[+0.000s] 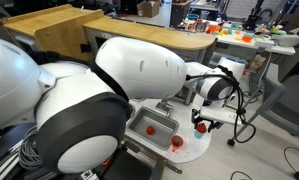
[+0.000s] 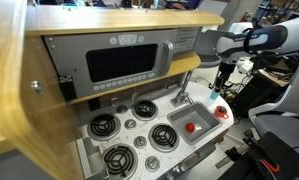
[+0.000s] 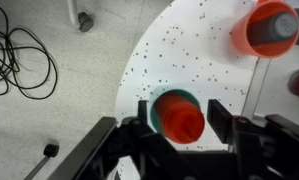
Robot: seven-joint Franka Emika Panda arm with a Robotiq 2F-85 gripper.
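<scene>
In the wrist view my gripper is part open, its dark fingers (image 3: 222, 120) on either side of an orange-red object (image 3: 181, 122). Narrow gaps show between that object and the fingertips. Under it, a teal cup's rim (image 3: 167, 92) shows around the top; whether the object sits inside the cup or above it I cannot tell. Teal and red also show below the gripper in exterior view 1, at the white round surface, and the teal cup (image 2: 214, 96) appears in exterior view 2.
An orange cup (image 3: 251, 38) with something dark inside stands beside the sink (image 2: 179, 130). A red round thing (image 2: 190, 127) lies in the sink. The faucet (image 2: 182, 95) rises behind it, near the microwave (image 2: 129, 68). A black cable (image 3: 24, 55) lies on the floor.
</scene>
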